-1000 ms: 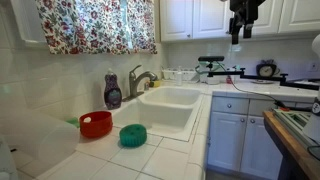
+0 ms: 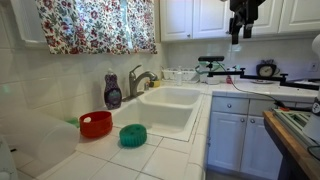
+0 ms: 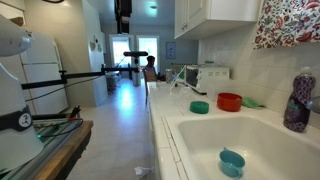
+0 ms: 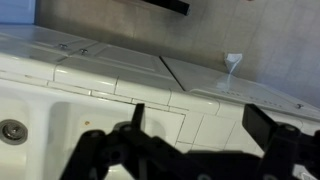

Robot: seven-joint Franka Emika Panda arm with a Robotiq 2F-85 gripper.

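Observation:
My gripper [image 2: 241,36] hangs high above the counter edge, at the upper right of exterior view 1. In the wrist view its fingers [image 4: 137,117] stand wide apart, with nothing between them, over the tiled counter edge. A green round object [image 2: 133,135] rests on the white tiles, beside a red bowl [image 2: 96,124] holding something small and pale. Inside the white sink [image 3: 196,141] sits a teal cup [image 3: 232,162]; the sink's near wall hides it from exterior view 1. A dark soap bottle [image 2: 112,91] stands behind the sink.
A faucet [image 2: 138,82] rises at the sink's back edge. The wooden table edge [image 2: 290,148] lies to the right, with cables near it. A dish rack [image 3: 205,77] stands at the counter's far end. Bare tiles surround the green object.

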